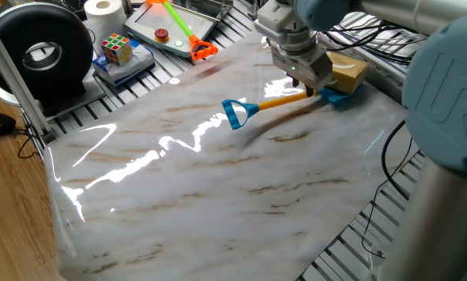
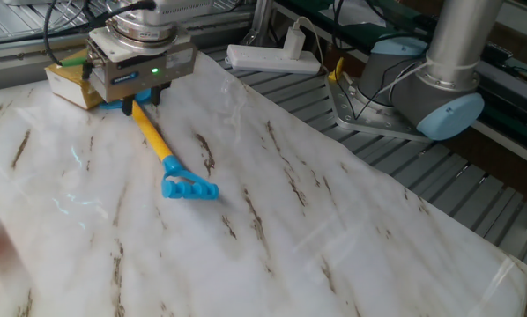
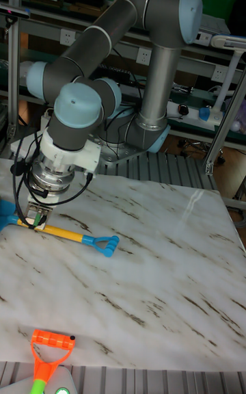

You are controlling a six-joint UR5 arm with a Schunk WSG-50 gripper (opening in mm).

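Note:
A toy shovel lies on the marbled sheet (image 1: 218, 203), with a blue grip (image 1: 235, 114), a yellow shaft (image 1: 276, 102) and a blue blade (image 1: 341, 95). My gripper (image 2: 142, 102) points down over the blade end of the shaft. Its dark fingers (image 2: 155, 96) stand apart, and in exterior view 2 the shaft passes between or just below them. Contact with the shaft cannot be made out. In exterior view 3 the shovel's grip (image 3: 106, 245) points right, while the wrist partly covers the area near the blade.
A yellow box (image 1: 346, 74) sits beside the blade, close behind my gripper. An orange and green toy (image 1: 204, 51), a puzzle cube (image 1: 117, 49) and a black spool (image 1: 69, 55) lie beyond the sheet's edge. The sheet's wide middle is bare.

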